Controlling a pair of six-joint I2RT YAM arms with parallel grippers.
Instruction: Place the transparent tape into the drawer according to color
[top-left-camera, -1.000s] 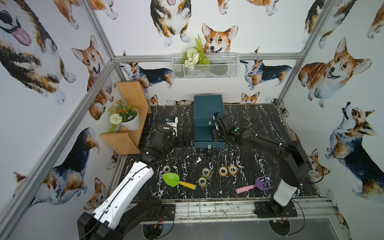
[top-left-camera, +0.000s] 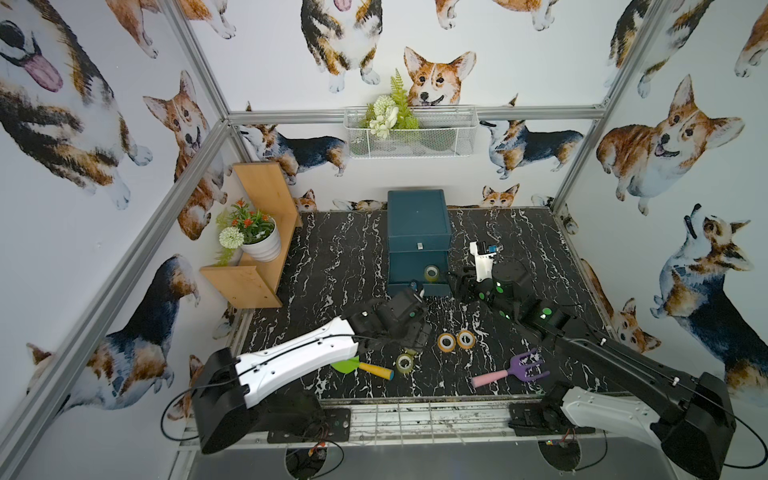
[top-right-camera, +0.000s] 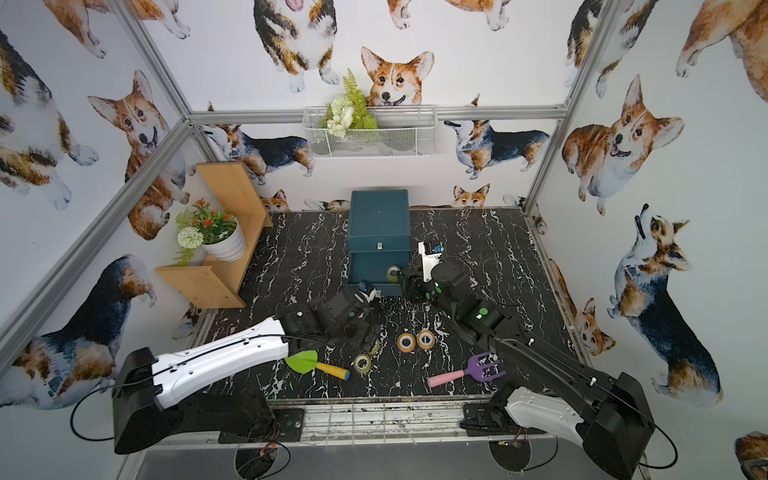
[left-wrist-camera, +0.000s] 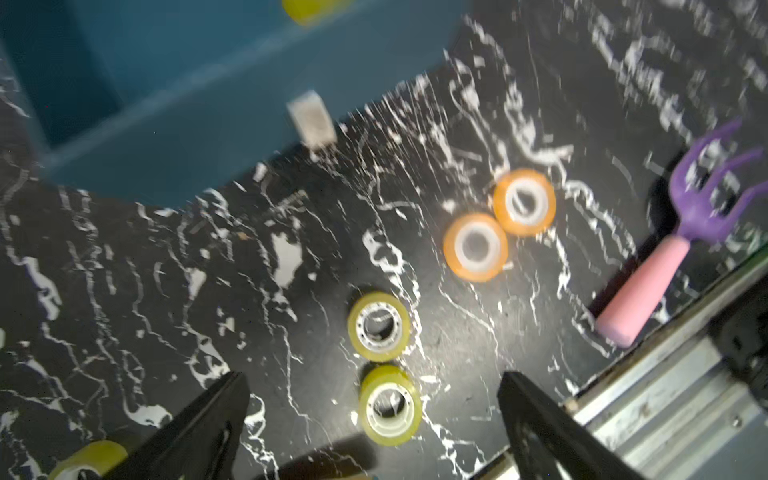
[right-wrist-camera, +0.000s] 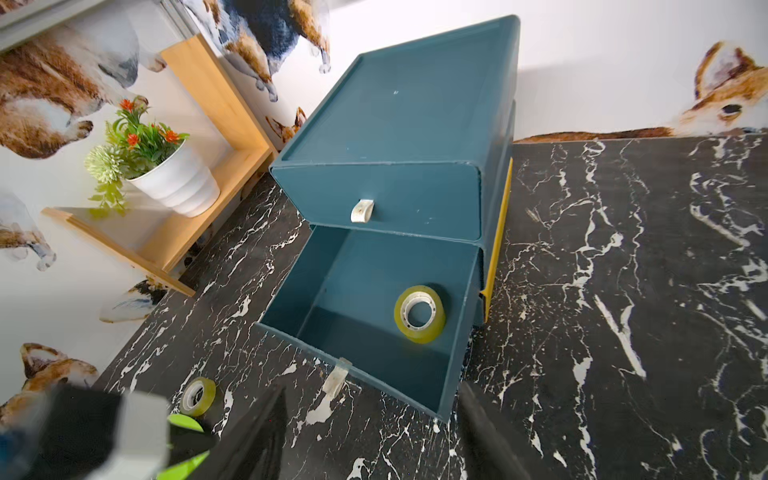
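Note:
The teal drawer (right-wrist-camera: 344, 300) is pulled out from its cabinet, and a yellow-green transparent tape roll (right-wrist-camera: 433, 329) lies inside at its right. Two more yellow-green rolls are on the table, the farther roll (left-wrist-camera: 358, 342) and nearer roll (left-wrist-camera: 368, 428). Another yellow-green roll (right-wrist-camera: 206, 397) lies left of them. The two orange rolls (left-wrist-camera: 475, 275) touch each other to the right. My left gripper (top-left-camera: 419, 337) is open over the yellow-green pair, with nothing between its fingers. My right gripper (top-left-camera: 457, 286), fingers apart and empty, hangs by the drawer's right front corner.
A green trowel with yellow handle (top-left-camera: 376, 370) lies at front left, and a purple fork with pink handle (top-left-camera: 489, 377) at front right. The wooden shelf (top-left-camera: 270, 208) with a potted plant stands at left. Table right of the cabinet is clear.
My left arm has swung from left of the drawer to the front middle. My right gripper has moved rightward off the drawer, and the roll inside is now visible.

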